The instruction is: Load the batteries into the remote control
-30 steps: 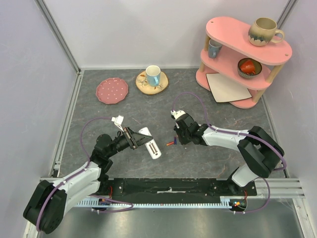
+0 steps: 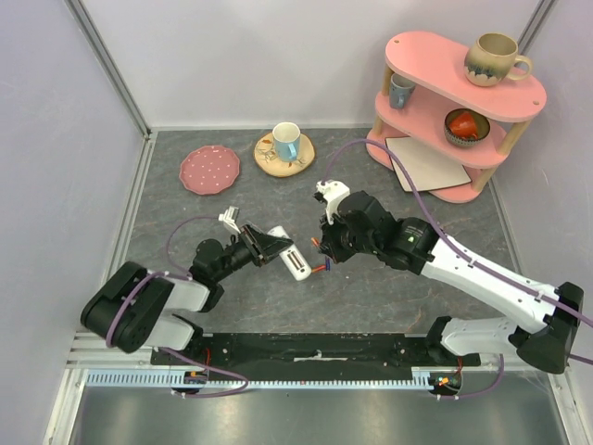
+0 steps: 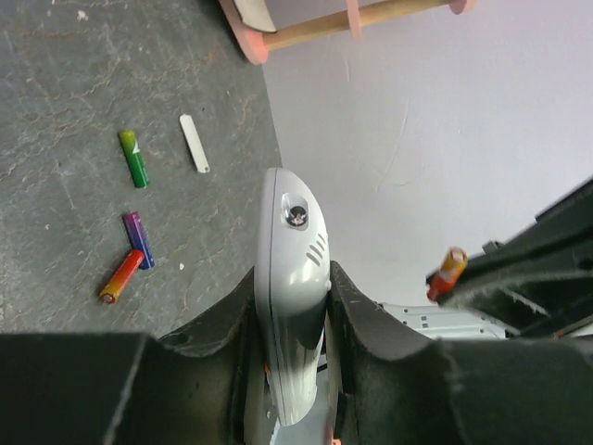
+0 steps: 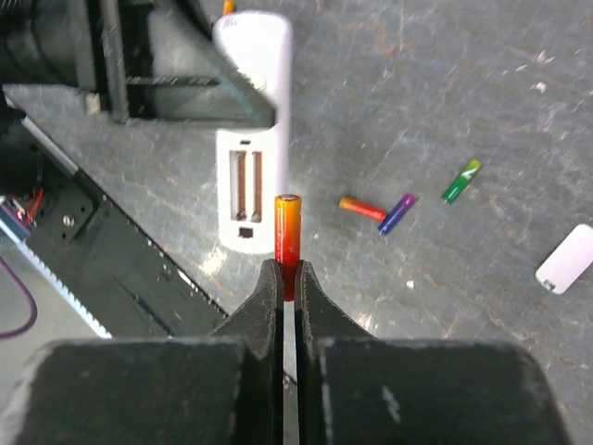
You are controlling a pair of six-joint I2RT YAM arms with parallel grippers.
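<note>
My left gripper is shut on the white remote control, raised off the table. In the right wrist view, the remote's open battery bay shows two long slots with no battery visible in them. Just right of the bay, an orange-and-red battery stands out from the tips of my right gripper, which is shut on its lower end. Beyond it on the table lie a red battery and a purple battery, end to end or nearly, and a green battery farther right.
A small white piece lies flat past the green battery. At the back are a pink plate and a blue cup on a round saucer. A pink shelf fills the back right corner. Much of the dark tabletop is bare.
The left arm has also lifted, carrying the remote slightly right and toward the back.
</note>
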